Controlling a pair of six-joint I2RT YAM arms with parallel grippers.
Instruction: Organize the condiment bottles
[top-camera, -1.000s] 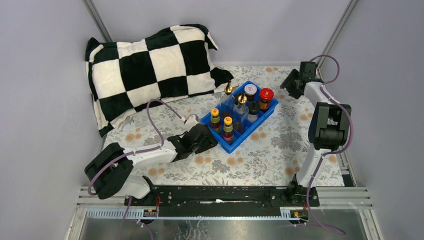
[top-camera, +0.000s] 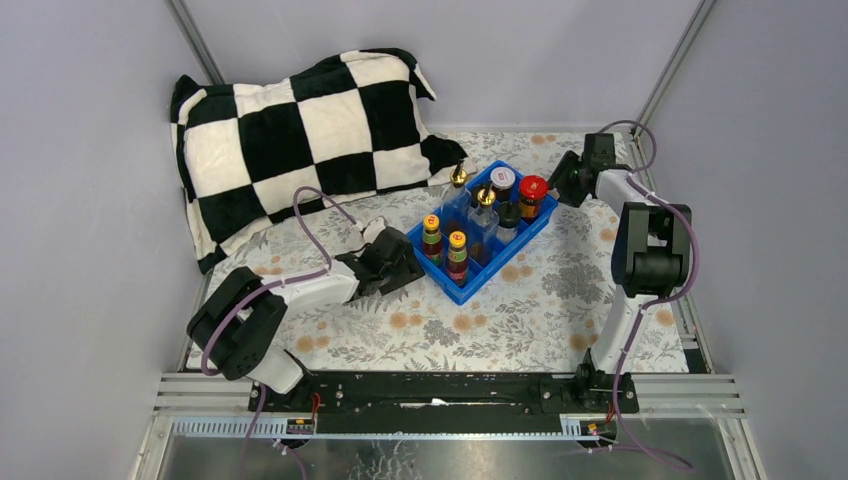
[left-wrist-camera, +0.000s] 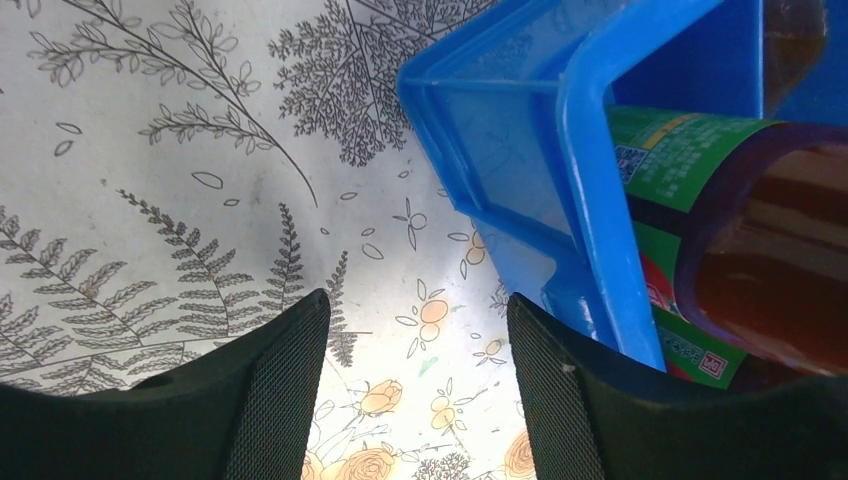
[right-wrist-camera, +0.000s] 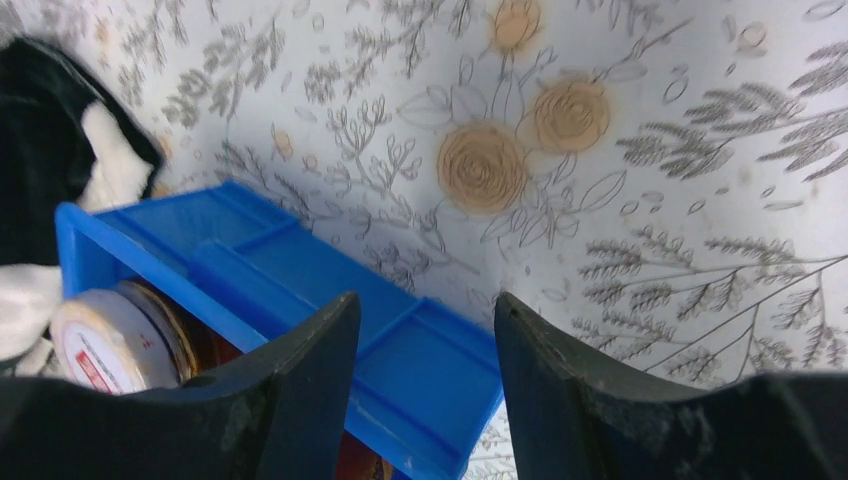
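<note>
A blue tray (top-camera: 451, 292) holds two sauce bottles with yellow caps (top-camera: 456, 258), two glass pourer bottles (top-camera: 480, 236) and several jars, including a red-lidded jar (top-camera: 532, 202). My left gripper (top-camera: 405, 271) is low beside the tray's left end; in the left wrist view its open fingers (left-wrist-camera: 420, 318) straddle bare table, right finger near the tray wall (left-wrist-camera: 585, 200). My right gripper (top-camera: 567, 180) stands open just off the tray's right end, with the tray (right-wrist-camera: 280, 300) below its left finger in the right wrist view.
A checkered cushion (top-camera: 300, 140) lies along the back left. The patterned table is clear in front of the tray (top-camera: 380, 340) and to its right (top-camera: 575, 280).
My left gripper has shifted slightly along the tray's left end while its arm moved rightward. My right gripper has moved left toward the tray. The tray and bottles look unchanged.
</note>
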